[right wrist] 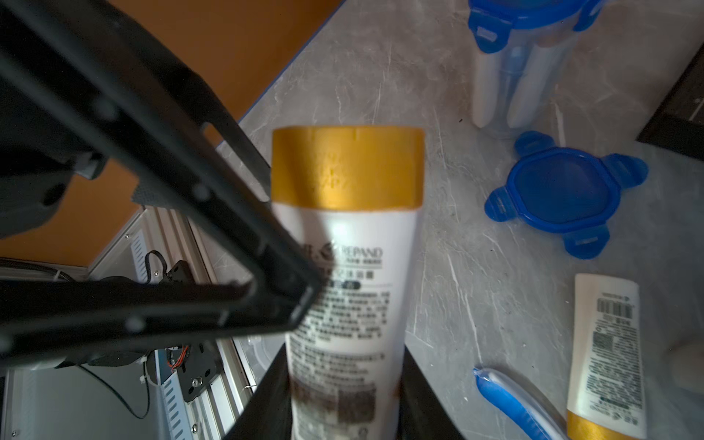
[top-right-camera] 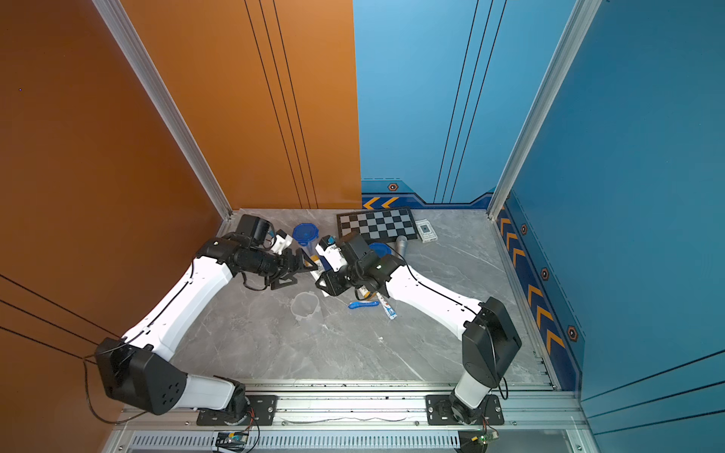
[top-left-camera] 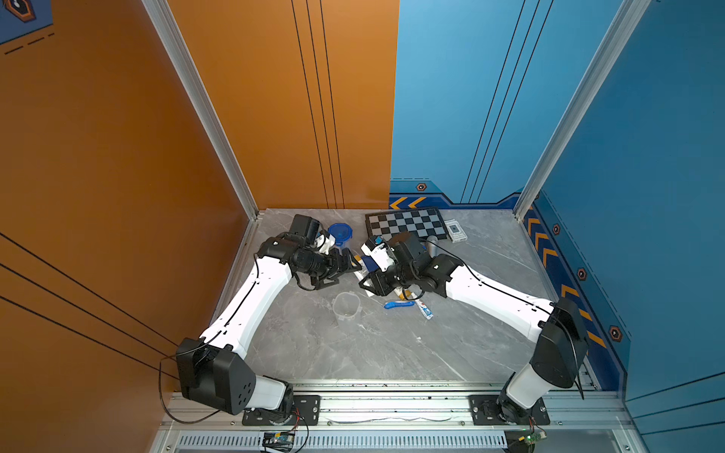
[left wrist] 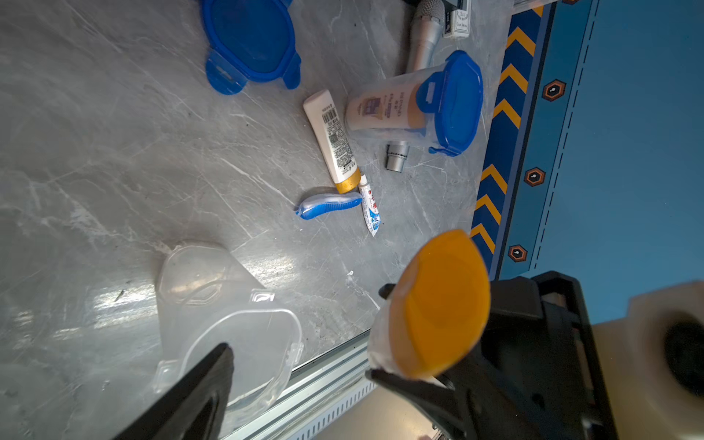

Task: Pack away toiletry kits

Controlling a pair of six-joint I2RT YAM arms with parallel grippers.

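A white tube with a yellow cap (right wrist: 348, 293) is gripped by my right gripper (top-left-camera: 370, 284), cap end up, above the table. Beside it my left gripper (top-left-camera: 347, 271) is open; in the right wrist view one of its fingers (right wrist: 289, 286) overlaps the tube's left edge. Below, a clear lidless container (left wrist: 212, 282) stands on the table. A loose blue lid (right wrist: 563, 189) lies flat. Another white tube (right wrist: 607, 348), a blue-handled item (left wrist: 327, 204) and a small toothpaste tube (left wrist: 370, 207) lie close together.
One blue-lidded container (right wrist: 524, 80) stands at the back left; another (left wrist: 388, 106), holding a beige tube, is farther right by a microphone (left wrist: 425, 33). A chessboard (top-left-camera: 408, 221) and a white box (top-left-camera: 455, 230) sit at the back. The front of the table is clear.
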